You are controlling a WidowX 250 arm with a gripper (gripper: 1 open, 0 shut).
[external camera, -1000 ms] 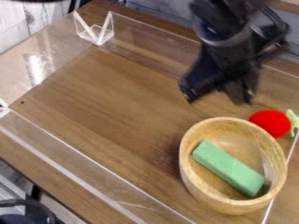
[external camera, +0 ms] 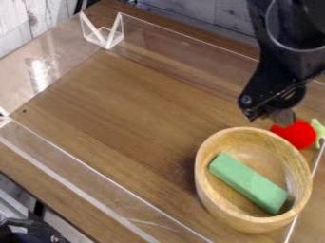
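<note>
My dark gripper hangs at the upper right, open, above and behind a round light wooden bowl. A green bar-shaped block lies in the bowl. A red rounded object with a pale green part sits just behind the bowl, right beside and partly behind the gripper's lower end.
The wooden table is clear across its left and middle. Clear plastic brackets stand at the back left, and transparent edging runs along the front left. A white ribbed wall rises behind.
A second ago the arm was over the back middle; it is now further right, beside the red object. The bowl's contents are unchanged.
</note>
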